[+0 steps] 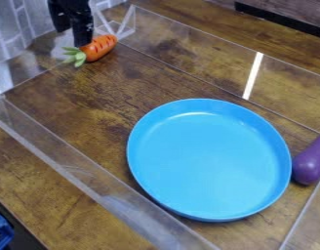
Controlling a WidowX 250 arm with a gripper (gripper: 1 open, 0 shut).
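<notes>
My black gripper (77,29) is at the top left, just above and beside an orange toy carrot (100,46) with green leaves, which lies on the wooden surface near the clear wall's corner. The gripper stands open; whether its tips touch the carrot is hard to tell.
A large blue plate (209,156) takes up the lower right, with a purple eggplant (307,161) at its right beside it. Clear plastic walls border the wooden floor (71,117), whose middle left is bare. A dark blue object sits at the bottom left corner.
</notes>
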